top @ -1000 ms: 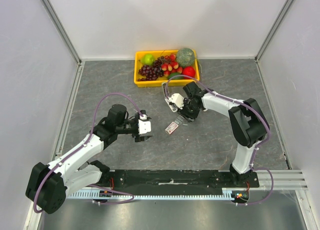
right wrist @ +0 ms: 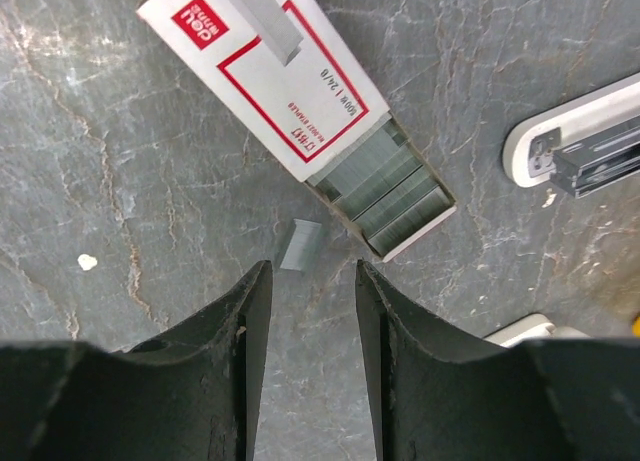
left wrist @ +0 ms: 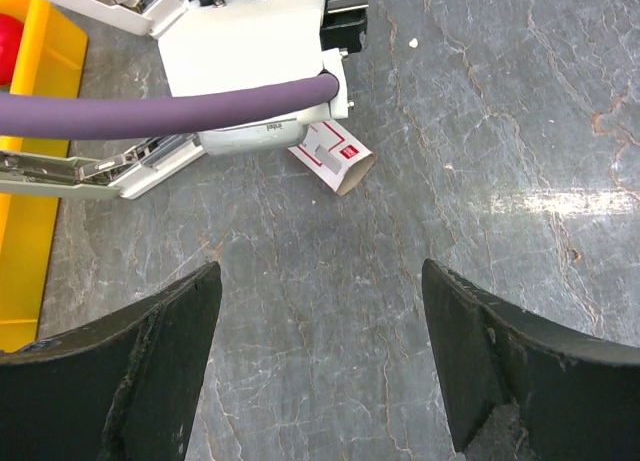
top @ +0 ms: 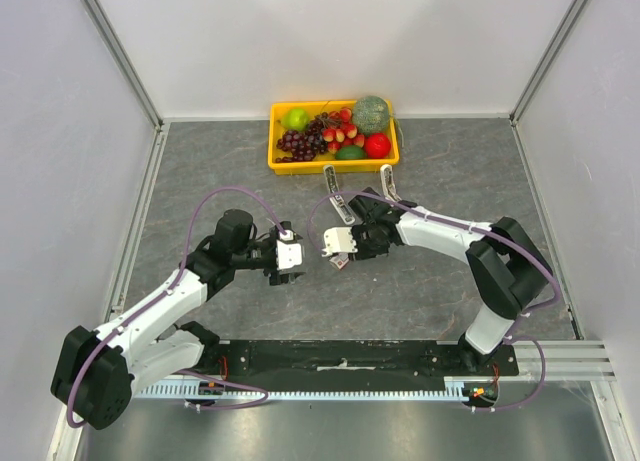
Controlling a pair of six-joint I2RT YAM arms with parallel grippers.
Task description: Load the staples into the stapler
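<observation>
The opened stapler [top: 341,195] has its two long halves spread in the top view; one end of the stapler [right wrist: 575,146] shows at the right wrist view's right edge. A white staple box [right wrist: 275,76] with red print lies with its tray partly out, grey staple strips [right wrist: 385,186] inside. One strip [right wrist: 262,19] rests on the box, and a short staple piece [right wrist: 301,245] is on the table beside it. My right gripper hovers over this piece, open and empty. Apart to the left, my left gripper stands open with nothing between its fingers.
A yellow crate [top: 285,167] of fruit stands at the back, behind the stapler. The grey table [top: 330,306] is clear toward the front. A purple cable [left wrist: 200,113] on the right arm crosses the left wrist view.
My right gripper has moved left and toward the front, from near the stapler to above the staple box, covering much of the box from above. The left arm has stayed still.
</observation>
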